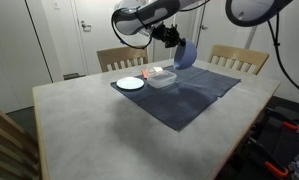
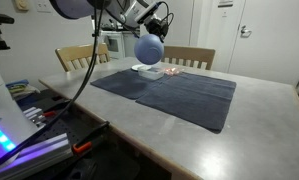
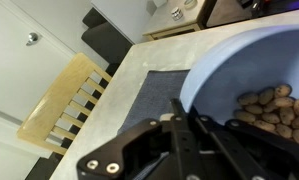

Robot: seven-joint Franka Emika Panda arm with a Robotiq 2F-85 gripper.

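Observation:
A blue bowl [image 1: 186, 55] hangs tilted in the air above the dark cloth, with my gripper [image 1: 179, 43] shut on its rim. Seen from the wrist, several brown nut-like pieces [image 3: 279, 108] lie inside the bowl [image 3: 222, 85], and the gripper has the near rim between its fingers. The exterior views show the bowl [image 2: 149, 49] clear of the table. A clear plastic container [image 1: 162, 79] stands on the cloth, left of and below the bowl. Its contents are too small to make out.
A white plate [image 1: 130, 84] lies left of the container, and small reddish and white items [image 1: 150, 71] sit behind it. The dark cloth [image 1: 184, 103] is bare in front. Free tabletop [image 1: 84, 125] extends to the left. Wooden chairs [image 1: 122, 58] stand around the table.

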